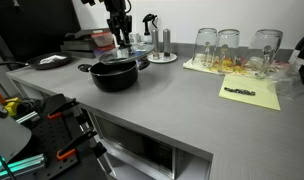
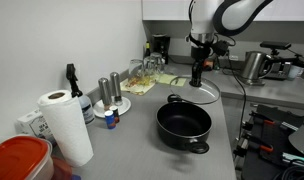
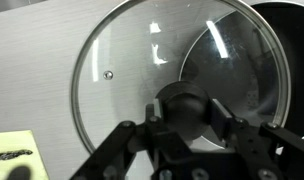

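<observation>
My gripper is shut on the dark knob (image 3: 182,104) of a clear glass lid (image 3: 117,60) with a metal rim. The lid (image 2: 204,92) is held in the air above the black pot (image 2: 184,124), which sits on the grey counter. From the wrist, the lid covers only part of the pot (image 3: 290,28), so the two are offset. In exterior view 1 the gripper (image 1: 122,38) is over the pot (image 1: 115,78), and the lid extends past its right side. Whether the lid touches the pot's rim is hard to tell there; the second exterior view shows a gap.
Upturned glass mugs (image 1: 228,48) stand at the back beside a yellow mat (image 1: 250,90). Steel canisters (image 2: 115,88), a paper towel roll (image 2: 68,130) and a red tub (image 2: 20,160) line the other side. The counter's middle (image 1: 182,95) is clear.
</observation>
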